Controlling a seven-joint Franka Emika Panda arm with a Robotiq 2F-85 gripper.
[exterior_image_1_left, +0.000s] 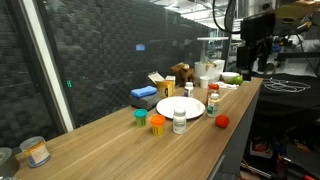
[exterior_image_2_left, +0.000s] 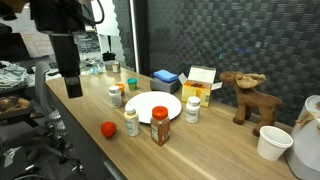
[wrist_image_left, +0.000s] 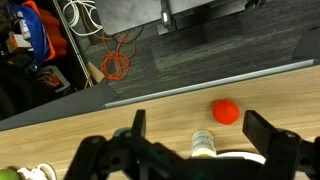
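My gripper is open, its two dark fingers wide apart with nothing between them. In the wrist view it looks down on the counter's edge. A round red object, like a tomato or ball, lies on the wood below, near the right finger. A white-capped bottle stands close by it. Exterior view 1 has the gripper high at the right, well above the red object. From the other side, the red object sits near the edge, beside the small bottle.
A white plate lies mid-counter, with a brown jar and a white bottle around it. Behind stand a yellow box, a toy moose and a white cup. Bare wood stretches left in exterior view 1.
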